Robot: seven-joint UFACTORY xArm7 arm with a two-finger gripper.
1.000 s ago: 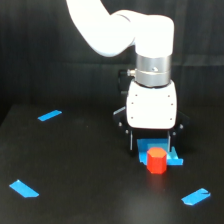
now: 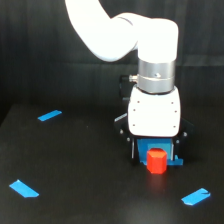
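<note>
A red hexagonal block [image 2: 157, 161] stands on the dark table, below the white hand in the image. Just behind it is a blue piece [image 2: 172, 161], which the red block partly covers. My gripper [image 2: 155, 152] is lowered over the blue piece, its dark fingers spread apart on the left and right. It looks open. The fingertips are hard to make out against the black background, and whether they touch the blue piece cannot be told.
Blue strips lie flat on the table: one at the back left [image 2: 50, 115], one at the front left [image 2: 24, 188] and one at the front right [image 2: 196, 197]. The left and middle of the table are otherwise clear. A dark curtain hangs behind.
My arm and gripper have come down and slightly to the right, closer over the blue piece. The red block and the blue strips look unmoved.
</note>
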